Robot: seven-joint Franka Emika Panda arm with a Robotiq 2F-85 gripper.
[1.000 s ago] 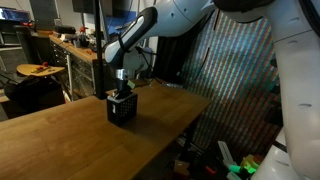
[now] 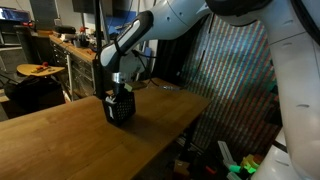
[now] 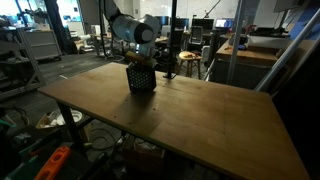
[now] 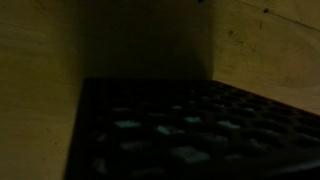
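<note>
A black perforated basket (image 2: 120,108) stands on the wooden table (image 2: 60,138). In exterior view 2 the same basket (image 3: 142,79) is near the table's far left part. At its upper edge is my gripper (image 2: 117,91), shut with the basket's rim apparently between its fingers; the fingertips are too small and dark to make out. The wrist view is dim, with the basket's holed wall (image 4: 180,140) filling the lower part and bare wood beyond it. What lies inside the basket, if anything, cannot be told.
Bare wood (image 3: 215,115) stretches widely to the right of the basket in exterior view 2. A wooden-seated stool (image 2: 38,70) and a cabinet stand behind the table. Dark slatted panels rise behind the table's right end in exterior view 1.
My arm and gripper have shifted slightly to the left in exterior view 1. The basket's place looks nearly the same, perhaps a touch to the left.
</note>
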